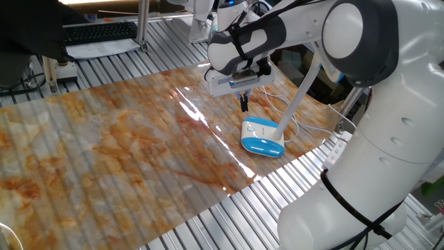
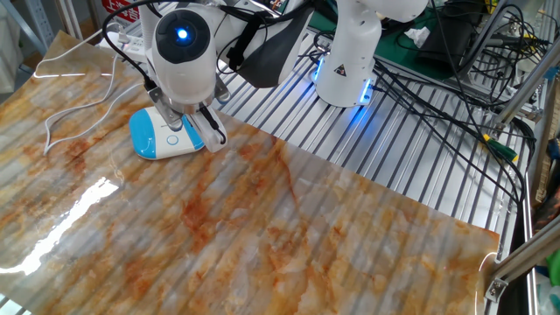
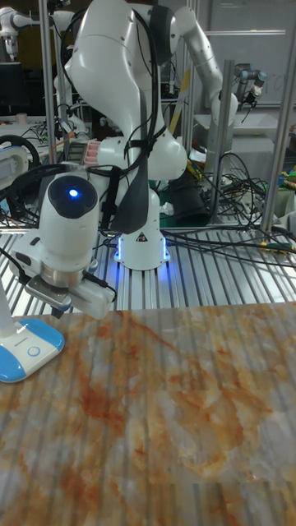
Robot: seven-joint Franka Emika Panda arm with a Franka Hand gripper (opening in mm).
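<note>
A desk lamp with a white and blue base [image 1: 262,137] stands on the marble-patterned sheet, its pale stem [image 1: 300,97] rising at a slant. A round button [image 2: 173,140] shows on the white top of the base. Just above and behind that base in exterior view 1 hangs my gripper [image 1: 244,109], pointing down. Its dark fingers [image 1: 244,102] look close together, with nothing visible between them. In exterior view 3 the lamp base [image 3: 28,349] sits at the left edge, slightly below the hand. The hand's body mostly covers the fingers in exterior views 2 and 3.
The marble-patterned sheet [image 1: 104,160] is otherwise bare, with wide free room away from the lamp. A white cable [image 2: 83,118] loops across it beside the lamp. A keyboard [image 1: 100,32] lies on the slatted metal table's far side. Black cables [image 2: 437,114] clutter the area near the arm's base.
</note>
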